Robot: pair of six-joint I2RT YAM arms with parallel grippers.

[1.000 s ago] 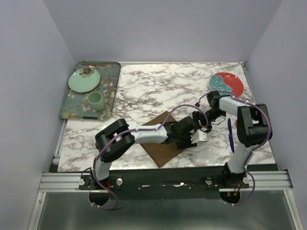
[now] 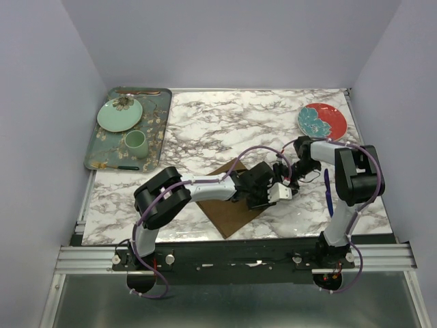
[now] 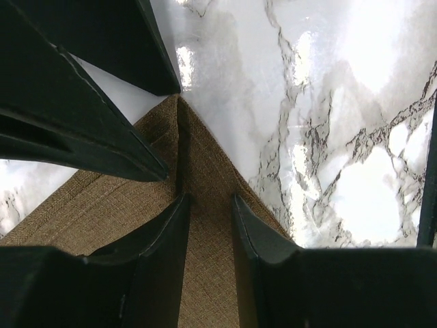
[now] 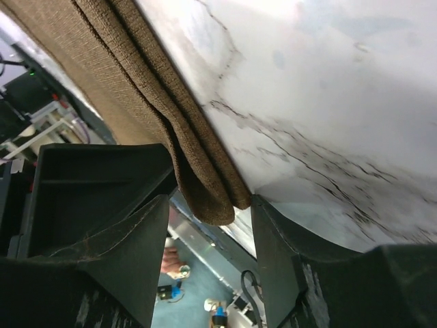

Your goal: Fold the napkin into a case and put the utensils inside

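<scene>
The brown napkin (image 2: 225, 219) lies in the lower middle of the table under both arms. My left gripper is shut on the napkin near its right edge, fingertips pinching the cloth. My right gripper is open at the napkin's corner, with the folded, doubled edge between its fingers. In the left wrist view, the right gripper's dark body reaches over that corner from the upper left. Right of the napkin lies a long dark-blue utensil (image 2: 328, 191).
A patterned tray (image 2: 95, 160) at the back left holds a green plate (image 2: 116, 119), a green cup (image 2: 136, 143) and utensils. A red and teal plate (image 2: 324, 119) sits at the back right. The back middle of the marble table (image 2: 225, 116) is clear.
The left arm has shifted slightly toward the left in the top view. The right arm has come slightly forward and down toward the napkin's corner.
</scene>
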